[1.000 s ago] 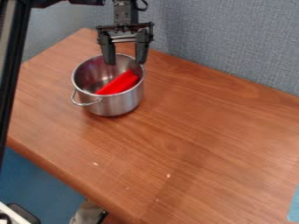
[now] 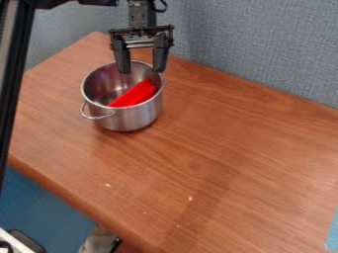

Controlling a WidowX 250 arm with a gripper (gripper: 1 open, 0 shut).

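A steel pot (image 2: 125, 117) with a side handle stands on the wooden table toward the back left. Inside it lies a red elongated object (image 2: 134, 94), slanting from lower left to upper right. My gripper (image 2: 140, 63) hangs over the pot's far rim with its fingers apart and pointing down; nothing shows between them.
Bare wooden table (image 2: 238, 158) stretches to the right and front of the pot. Grey padded walls (image 2: 264, 44) border the back. The table's near left edge drops to a blue floor.
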